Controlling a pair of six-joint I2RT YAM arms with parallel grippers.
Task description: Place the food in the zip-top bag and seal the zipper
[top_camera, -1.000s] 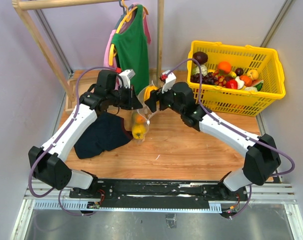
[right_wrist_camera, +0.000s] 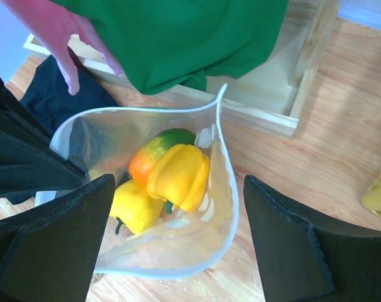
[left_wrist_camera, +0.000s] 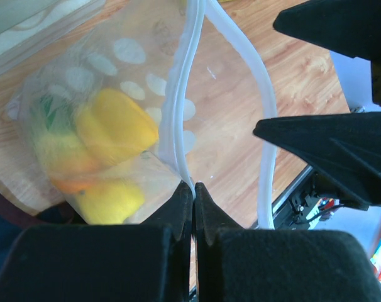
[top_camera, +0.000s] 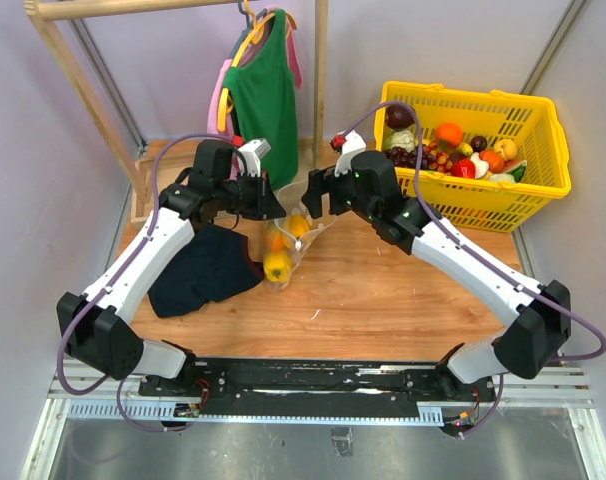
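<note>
The clear zip bag [top_camera: 283,250] stands mouth-up on the table, holding two yellow peppers [right_wrist_camera: 178,176] [right_wrist_camera: 135,207] and an orange-green fruit [right_wrist_camera: 145,162]. My left gripper is shut on the bag's rim, seen as a white strip running into its fingertips. My right gripper [top_camera: 326,194] is part open just right of and above the bag's mouth, nothing between its fingers; in the right wrist view the open mouth lies below and between them.
A yellow basket [top_camera: 473,205] of fruit and vegetables sits at back right. A clothes rack with hanging tops [top_camera: 253,100] is behind the bag, dark cloth [top_camera: 198,275] to the left. The table's front right is clear.
A yellow pepper that was at the right gripper a second ago now lies lower, inside the bag. The right gripper has drawn back to the right. The left arm is still.
</note>
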